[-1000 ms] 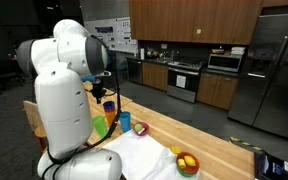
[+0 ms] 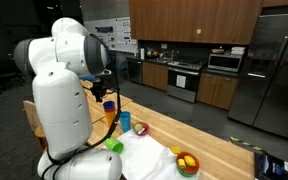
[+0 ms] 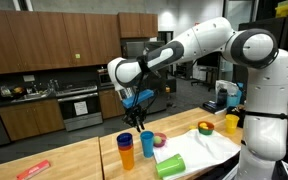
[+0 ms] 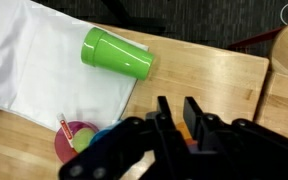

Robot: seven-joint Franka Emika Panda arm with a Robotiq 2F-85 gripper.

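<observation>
On its side lies a green cup, near my arm's base in exterior view 1; the wrist view shows the same green cup partly over the white cloth. An orange cup stands upright with something blue at its top. Beside it is a blue cup. My gripper is above the table with a gap between its fingers and nothing held. Some orange shows below and between the fingers, the rest hidden by the gripper.
A white cloth covers part of the table. Near it stand a pink bowl and a red bowl with yellow items. A yellow cup is farther right. Bare wood lies right of the green cup in the wrist view.
The green cup stood upright near the orange cup a second ago. It has toppled and now lies on its side, closer to the arm's base. My arm looks nearly still.
</observation>
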